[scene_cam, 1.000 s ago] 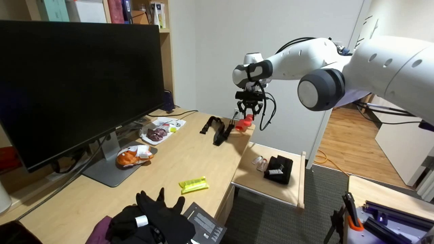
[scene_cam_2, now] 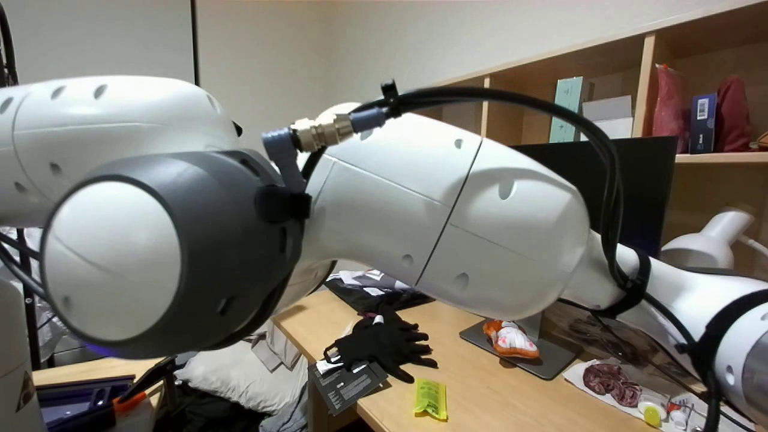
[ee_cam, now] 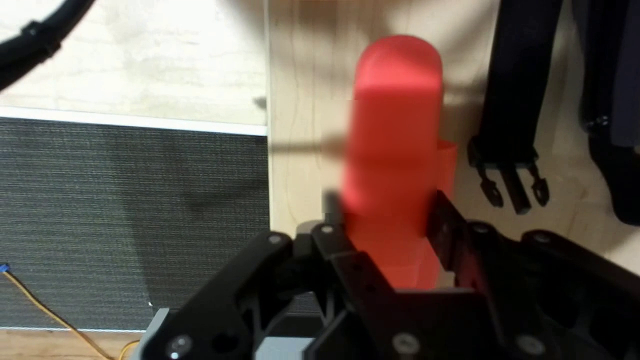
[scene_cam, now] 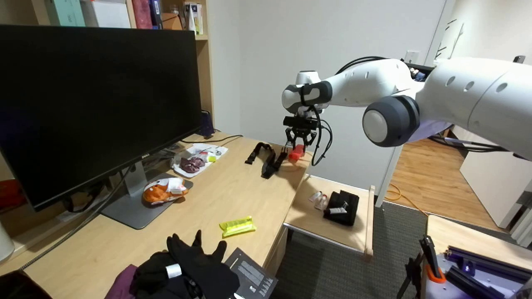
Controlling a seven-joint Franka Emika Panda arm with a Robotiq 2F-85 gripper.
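Between the fingers of my gripper is a red object [ee_cam: 396, 126], and the fingers are shut on it. In the wrist view it is long with a rounded end. Another red piece [ee_cam: 445, 165] shows just behind it; whether the two are joined I cannot tell. In exterior view 1 the gripper [scene_cam: 300, 142] points down at the desk's far right corner, with the red object [scene_cam: 296, 152] at its tips. Whether that object touches the desk is unclear. Exterior view 2 does not show the gripper.
Beside the gripper lies a black strap [ee_cam: 519, 78] with a buckle. Below the desk edge an open drawer [scene_cam: 304, 214] holds a black pouch [scene_cam: 342, 207] and small tubes. A yellow packet [scene_cam: 237, 226] and black gloves [scene_cam: 199, 264] lie nearer. The desk's middle is clear.
The gripper has come down and slightly left, towards the desk corner, and the arm has lowered with it. The strap and the other desk items stay where they were.
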